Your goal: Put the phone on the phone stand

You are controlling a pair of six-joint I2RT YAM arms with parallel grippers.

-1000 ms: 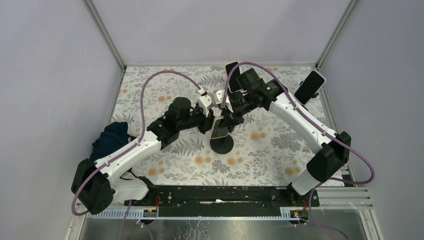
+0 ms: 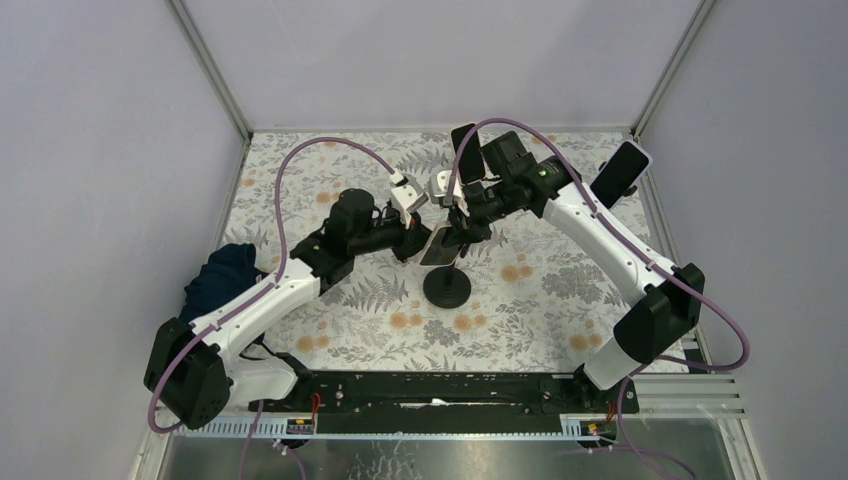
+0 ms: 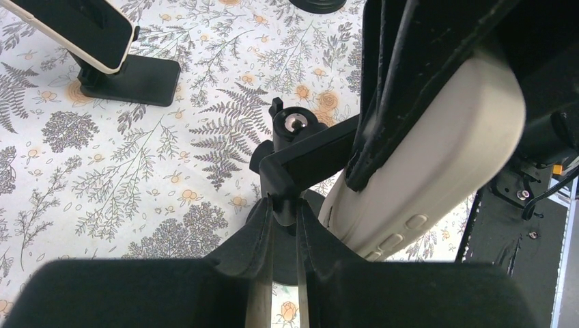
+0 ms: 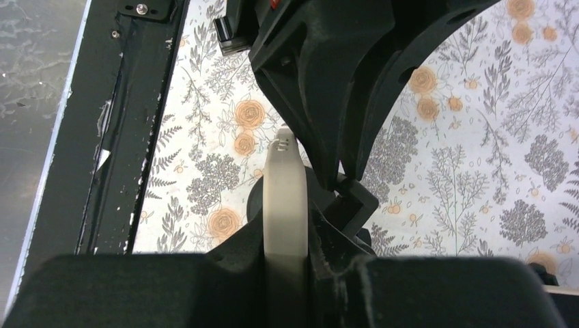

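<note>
My right gripper is shut on the cream-cased phone (image 4: 285, 184), which is held tilted above the middle stand in the top view (image 2: 438, 247). The stand (image 3: 297, 126) has a black post and arm over a round base (image 2: 447, 290). My left gripper has its fingertips at the stand's upper joint, close together; whether they grip it is unclear. In the left wrist view the phone is right beside the stand's arm, with the right gripper's black fingers over it. Whether the phone touches the stand cannot be told.
Another phone (image 2: 465, 145) rests on a stand at the back, and one (image 2: 620, 170) on a stand at the right. Dark cloth (image 2: 220, 280) lies at the left edge. The patterned table (image 2: 560, 310) is clear at front right.
The phone and right gripper have shifted slightly up and toward the back in the top view, the phone's angle changing. The left gripper has moved slightly, and the stand's base slightly rightward.
</note>
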